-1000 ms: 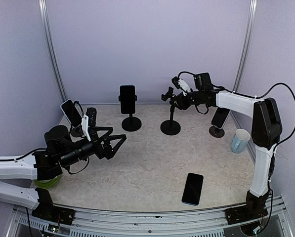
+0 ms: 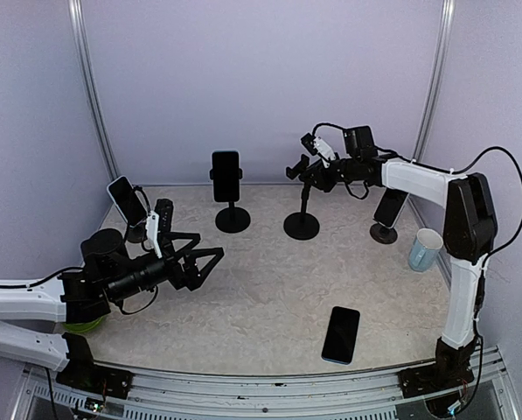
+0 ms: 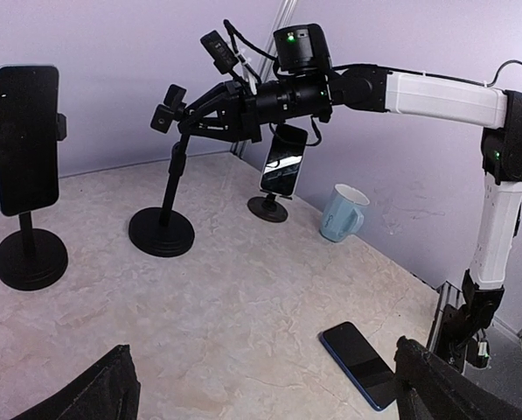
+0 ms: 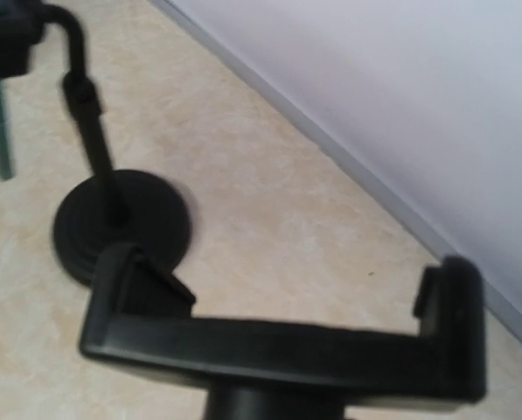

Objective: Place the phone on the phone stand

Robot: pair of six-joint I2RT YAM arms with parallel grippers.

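The black phone (image 2: 340,334) lies flat at the front right of the table, also at the lower right of the left wrist view. An empty phone stand (image 2: 302,225) stands back centre; my right gripper (image 2: 309,175) is shut on its upper part, just below the cradle. In the right wrist view the empty cradle (image 4: 278,350) fills the lower frame, and the gripper's fingers are hidden. My left gripper (image 2: 210,258) hangs open over the left of the table, with nothing between its fingers.
Phones sit on stands at back centre (image 2: 226,175), left (image 2: 126,199) and right (image 2: 390,208). A blue mug (image 2: 425,249) stands at the right. A green object (image 2: 84,325) is partly hidden at front left. The table's middle is clear.
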